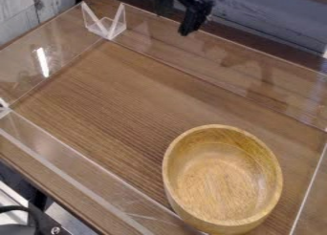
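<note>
My dark gripper (181, 13) is at the top centre of the camera view, over the back of the wooden surface and partly cut off by the top edge. It is small and blurred there, so its fingers are unclear, and nothing can be made out in it. A large yellow bowl (221, 177) sits at the front right.
A clear plastic or wire holder (105, 21) stands at the back left. The middle of the wooden surface (128, 100) is bare. A dark cable (26, 212) shows at the bottom left corner, and a wall runs along the back.
</note>
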